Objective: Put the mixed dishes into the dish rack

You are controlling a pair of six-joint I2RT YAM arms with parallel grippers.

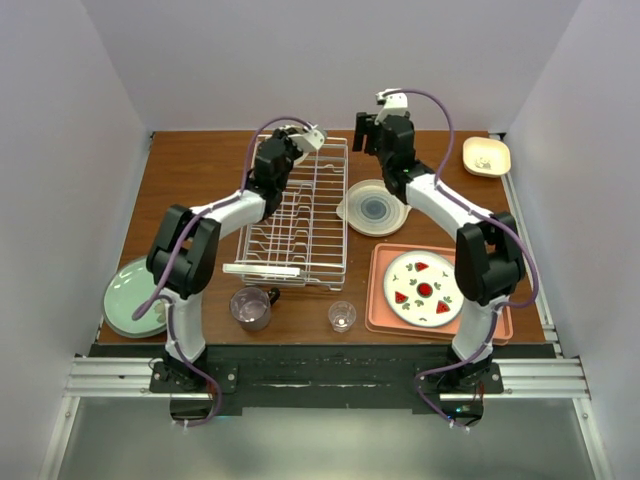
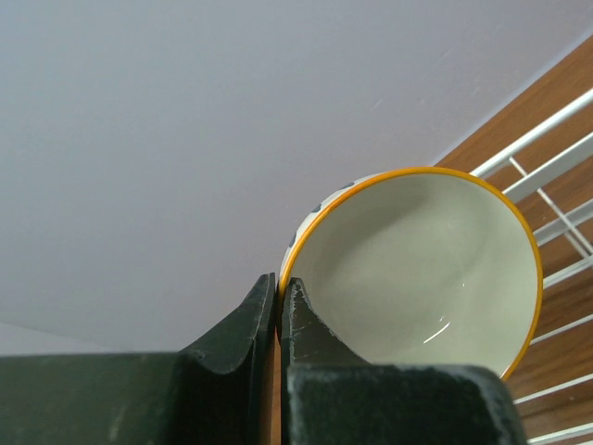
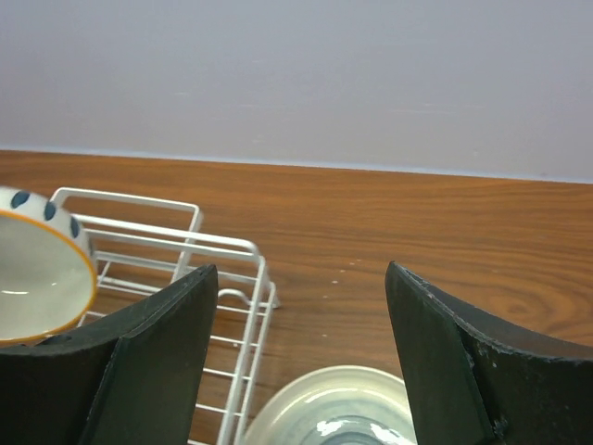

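A pale bowl with an orange rim (image 2: 426, 269) is pinched at its edge by my left gripper, which is shut on it. The bowl is tipped on its side above the far end of the white wire dish rack (image 1: 262, 270); whether it touches the wires I cannot tell. Its dark-spotted outside shows at the left of the right wrist view. To the right of the rack, my right gripper stands open and empty. Below it, beside the rack, lies a pale plate with a grey centre (image 1: 375, 208).
At the front stand a dark mug (image 1: 250, 310) and a clear glass (image 1: 342, 317). A pink tray (image 1: 376, 300) carries a fruit-patterned plate (image 1: 423, 290). Green plates (image 1: 128, 300) lie front left, a cream dish (image 1: 486, 157) back right. Table behind the plate is bare.
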